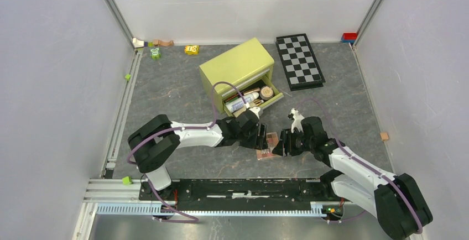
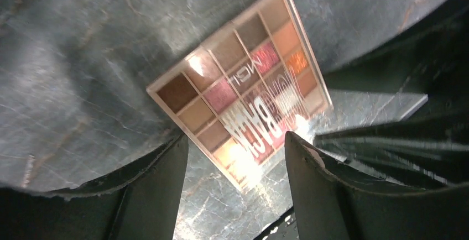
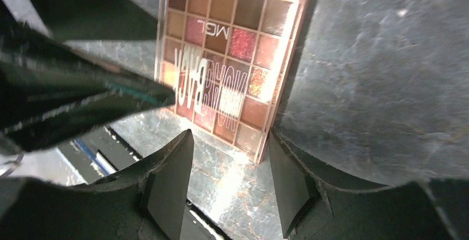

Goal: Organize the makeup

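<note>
An eyeshadow palette (image 1: 267,146) with a clear lid (image 2: 232,68) lies on the grey stone tabletop between my two grippers, its shade grid showing in both wrist views (image 3: 221,52). My left gripper is at one edge of it, fingertips close over the palette's side; whether they grip it is hard to see. My right gripper has its right fingertip against another edge of the palette; its hold is also unclear. Behind them stands a yellow-green cabinet (image 1: 235,63) with an open drawer (image 1: 274,97) holding a tube (image 1: 238,102), a round compact (image 1: 266,92) and other items.
A checkerboard (image 1: 298,63) lies at the back right. Small toys (image 1: 191,49) sit along the back left edge, with a red block (image 1: 349,36) at the back right. The table's left and right edges have small blocks, green on the left and orange on the right.
</note>
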